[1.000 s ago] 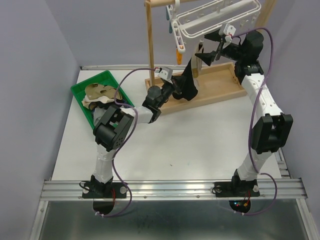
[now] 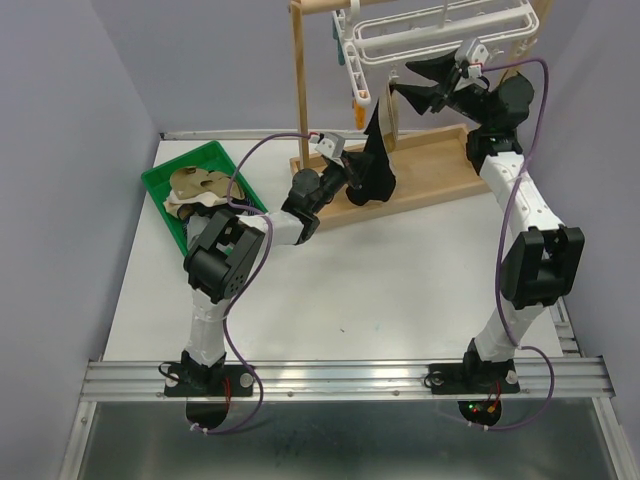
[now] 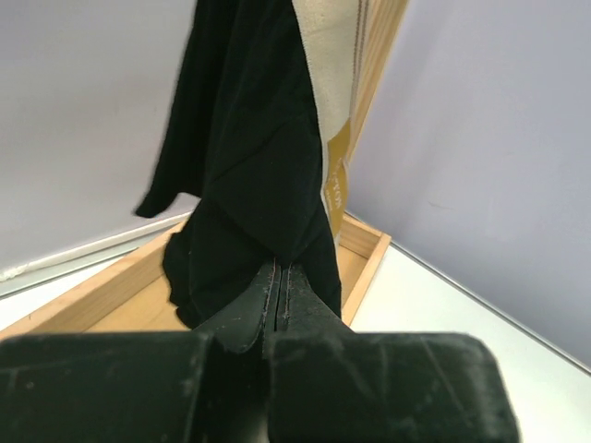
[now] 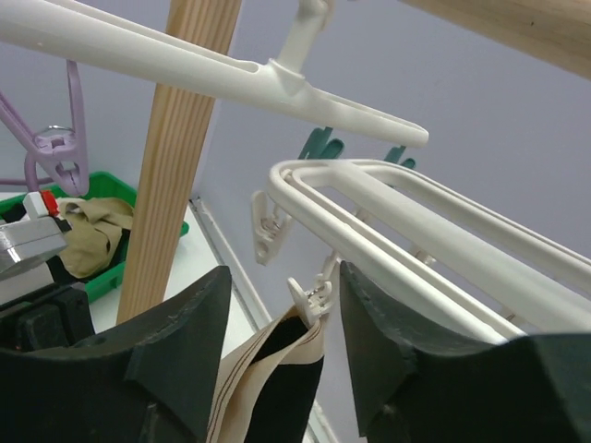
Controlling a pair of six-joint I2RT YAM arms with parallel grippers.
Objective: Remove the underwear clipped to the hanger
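Observation:
The black underwear hangs below the white hanger, with a cream band beside it. In the left wrist view, my left gripper is shut with a pinch of the black cloth between its fingertips. My right gripper is at the hanger's underside. In the right wrist view its fingers stand apart, one on each side of a white clip. Directly below that clip is the cream-edged upper end of the underwear; whether the clip still grips it, I cannot tell.
A green basket with several cloth items stands at the left. Under the hanger lies a shallow wooden tray. The wooden post rises close to my left gripper. The table's middle front is clear.
My right gripper has risen, and its fingers are closer together. The hanger has shifted slightly rightward. The cream band looks narrower and the black cloth reaches higher. My left gripper has hardly moved.

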